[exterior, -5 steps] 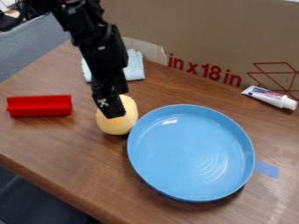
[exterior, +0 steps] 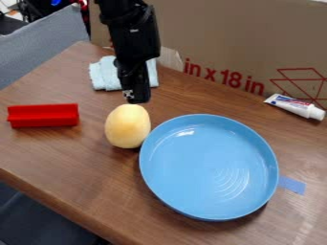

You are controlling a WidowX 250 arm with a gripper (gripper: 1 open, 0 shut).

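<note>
My black gripper point(exterior: 136, 94) is raised above and behind a pale yellow rounded object point(exterior: 128, 125), apart from it, shut with nothing visible between its fingers. The yellow object rests on the wooden table just left of a large blue plate point(exterior: 208, 167). A red block point(exterior: 42, 116) lies at the left.
A folded light cloth point(exterior: 105, 77) lies behind the gripper. A toothpaste tube point(exterior: 295, 105) is at the back right, before a cardboard box point(exterior: 236, 48). The table's front edge runs at lower left, with bare wood between it and the yellow object.
My gripper has risen and moved back, away from the yellow object, uncovering more of it. The objects on the table look unmoved.
</note>
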